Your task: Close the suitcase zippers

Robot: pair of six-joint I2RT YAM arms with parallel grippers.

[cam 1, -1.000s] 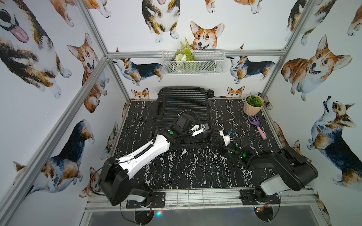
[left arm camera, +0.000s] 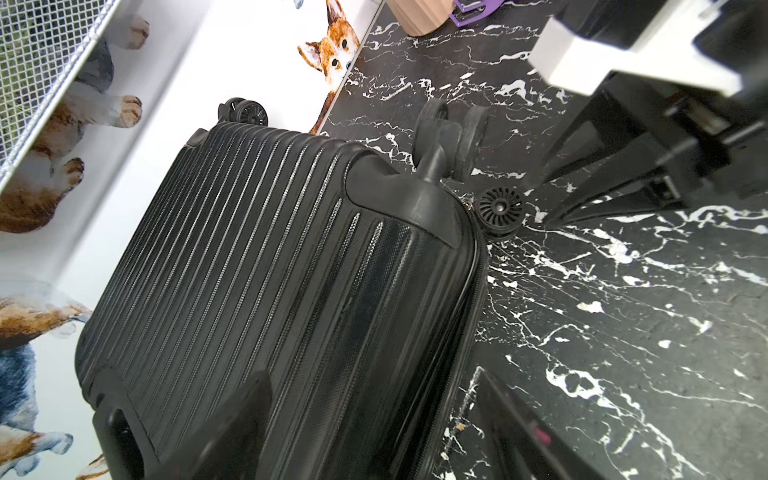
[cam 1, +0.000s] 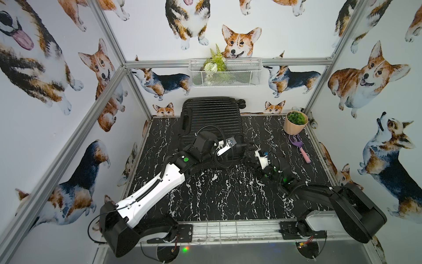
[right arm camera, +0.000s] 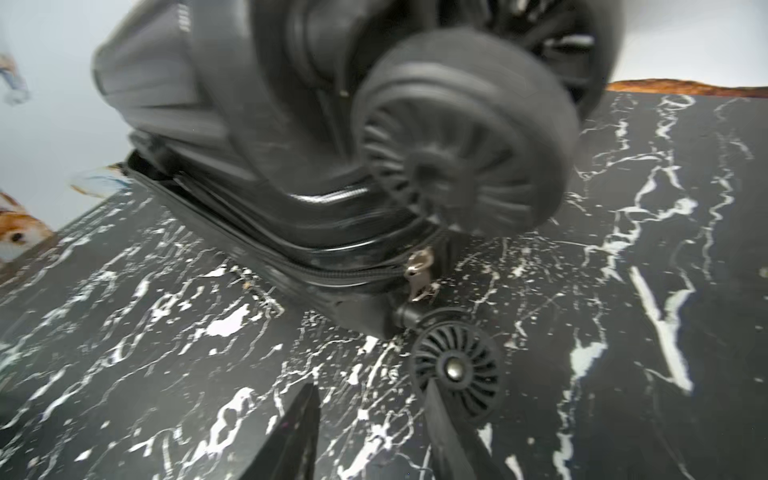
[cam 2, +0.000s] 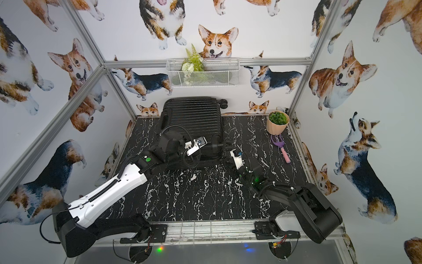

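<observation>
A black ribbed suitcase (cam 1: 208,114) (left arm camera: 232,264) lies on the marble surface at the back centre, wheels at its right end. In the right wrist view the zipper track (right arm camera: 344,277) runs along its side, with a metal piece (right arm camera: 419,268) near the wheeled corner (right arm camera: 456,152). My left gripper is over the suitcase's front part, fingertips apart, nothing visible between them. My right gripper is beside the wheeled end, fingertips apart below the lower wheel, nothing held.
A potted plant (cam 1: 293,125) and a purple-pink garden fork (cam 1: 305,154) lie at the back right. A wire basket (cam 1: 241,77) with greenery hangs on the back wall. The surface's front middle is clear.
The suitcase has shifted slightly back and left since a second ago. My left arm has drawn back leftward; my right arm has shifted, its elbow moving toward the front.
</observation>
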